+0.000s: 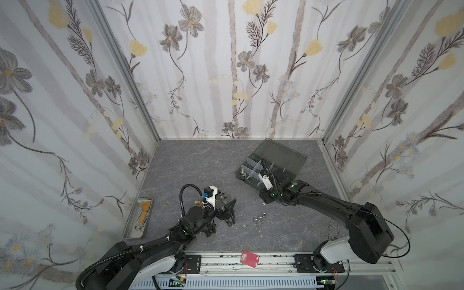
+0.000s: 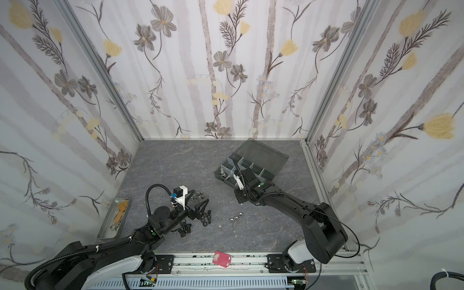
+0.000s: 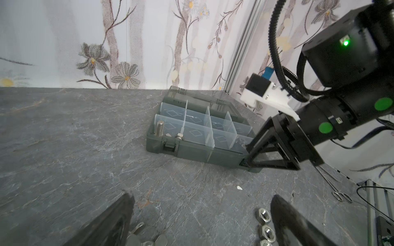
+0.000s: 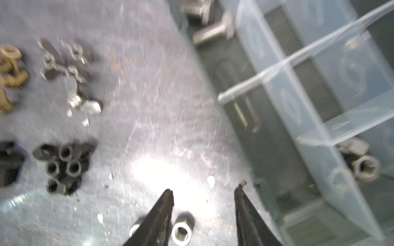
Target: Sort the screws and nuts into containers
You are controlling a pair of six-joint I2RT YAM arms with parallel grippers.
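A divided grey box (image 3: pixel 197 153) with its lid laid back stands at the back right of the table. In one of its compartments lie screws (image 4: pixel 213 32), and another holds nuts (image 4: pixel 366 167). My right gripper is open above the table beside the box's front edge, nothing between its fingers. Under its left finger shows a loose silver nut (image 4: pixel 181 230), one of a small group (image 1: pixel 260 217). Open and empty, my left gripper hangs low near the silver wing nuts (image 4: pixel 67 73) and dark nuts (image 4: pixel 65 166). Brass pieces (image 4: pixel 12 69) lie farther left.
A metal tray (image 1: pixel 126 231) with yellow pieces stands at the left edge. Scissors (image 3: pixel 338 193) lie on the right side. Black parts (image 4: pixel 10 164) sit beside the left arm. The back left of the table is clear.
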